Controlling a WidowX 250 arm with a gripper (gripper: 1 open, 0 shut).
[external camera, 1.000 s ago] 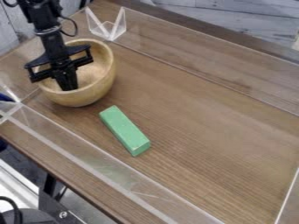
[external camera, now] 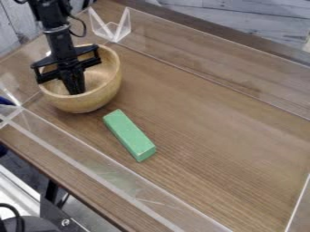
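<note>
The black gripper [external camera: 67,65] reaches down from the top left into a large tan bowl [external camera: 94,98] at the left of the camera view. Its lower part sits inside the bowl, over the near-left side, and hides part of the interior. I see nothing clearly held between its fingers; they look shut, though small and dark. A green block [external camera: 130,135] lies on the wooden table just below and right of the bowl.
A white wire-like object [external camera: 111,27] stands at the top, right of the arm. Dark cables lie at the bottom left. The middle and right of the table [external camera: 224,109] are clear.
The gripper and arm have shifted slightly within the bowl. The green block has stayed in place.
</note>
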